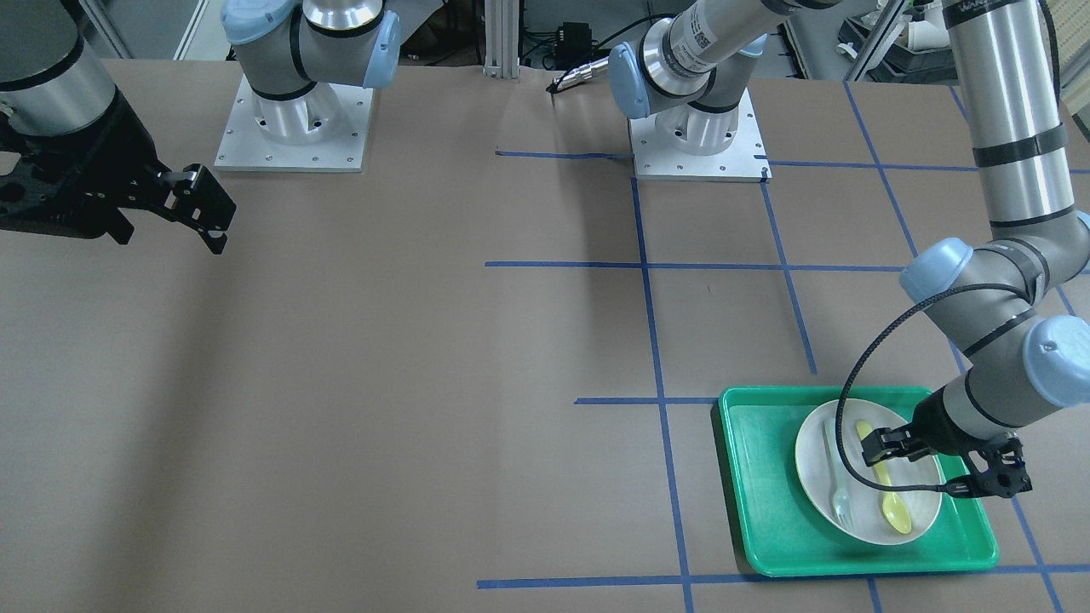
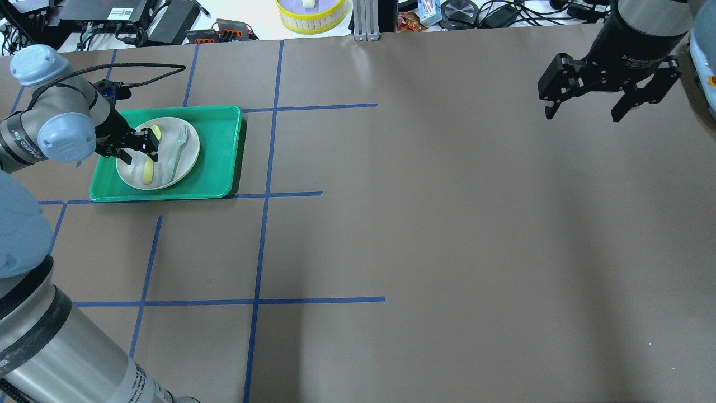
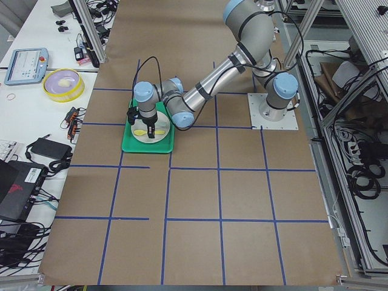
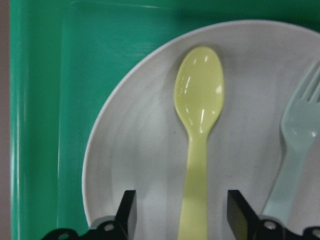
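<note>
A green tray [image 1: 759,541] [image 2: 221,127] holds a white plate [image 1: 817,470] [image 4: 130,155] with a pale yellow spoon [image 1: 896,511] [image 4: 199,100] and a mint fork [image 1: 840,502] [image 4: 292,150] lying side by side on it. My gripper is low over the plate, open, its fingers on either side of the spoon's handle in the wrist view, with nothing held. The front view partly hides it behind its cable.
Other arms stand at the back and to the left in the front view [image 1: 685,143], clear of the tray. The table [image 1: 409,358] left of the tray is bare, apart from blue tape lines.
</note>
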